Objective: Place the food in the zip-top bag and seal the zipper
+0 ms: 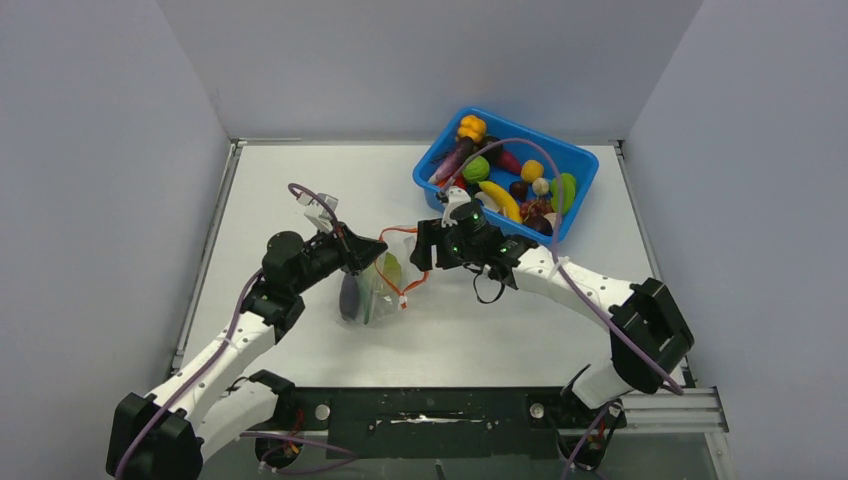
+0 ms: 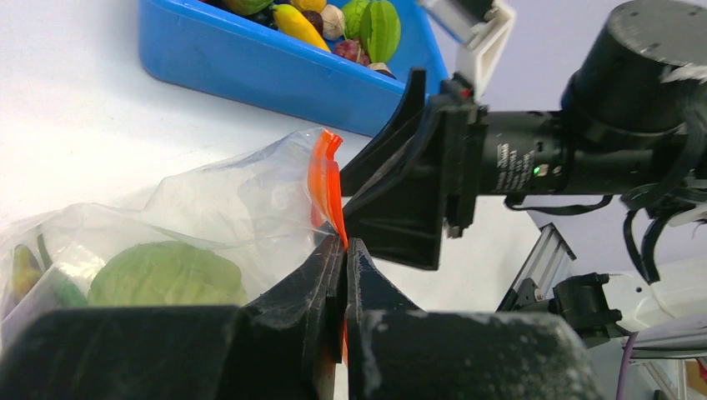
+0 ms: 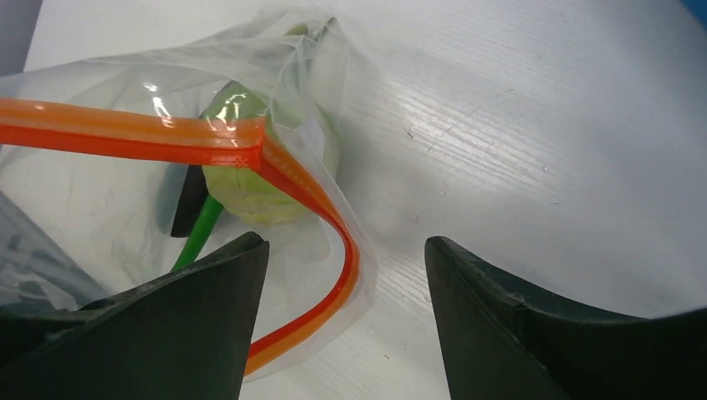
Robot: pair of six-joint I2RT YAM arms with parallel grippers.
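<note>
The clear zip bag (image 1: 365, 302) stands with its orange-edged mouth spread towards the right arm. Inside are a pale green vegetable (image 2: 167, 275), a dark item (image 1: 349, 297) and a green stalk (image 3: 198, 233). My left gripper is shut on the orange zipper edge (image 2: 325, 179), which runs between its fingertips. At the mouth's right side, my right gripper is open, its two fingers well apart. The orange strip curves close by its left finger (image 3: 242, 262) in the right wrist view; nothing is gripped there.
A blue bin (image 1: 575, 205) of several toy foods stands at the back right, just behind my right gripper; a banana (image 1: 500, 199) lies near its front. White table (image 1: 480, 340) is bare in front of the bag and on the left.
</note>
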